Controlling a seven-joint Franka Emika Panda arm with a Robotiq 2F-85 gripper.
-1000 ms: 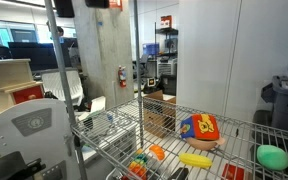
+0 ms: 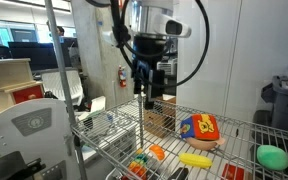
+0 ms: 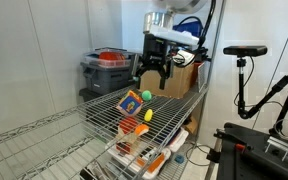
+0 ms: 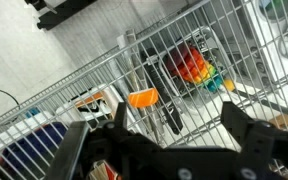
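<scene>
My gripper (image 2: 150, 92) hangs open above the wire rack (image 2: 112, 160), with nothing between its fingers. On the rack in the first exterior view lie a red, yellow and blue item (image 2: 200, 127), a yellow object (image 2: 196, 160) and a green round object (image 2: 272, 157). The second exterior view shows the gripper (image 3: 152, 80) well clear of the colourful item (image 3: 130, 104). Looking down through the wires, the wrist view has an orange-headed tool (image 4: 142, 98), a dark-handled tool (image 4: 172, 116) and a red and multicoloured cluster (image 4: 192, 64) below the fingers (image 4: 96, 147).
Upright posts (image 2: 139, 120) edge the rack. Dark stacked bins (image 3: 106, 72) stand behind it, and a brown box (image 3: 182, 80) sits at its far end. Much of the rack's near-left part is bare in the second exterior view.
From mostly above the first exterior view, the arm has come down and rightward, bringing the gripper into sight over the rack. The objects on the rack have not visibly moved.
</scene>
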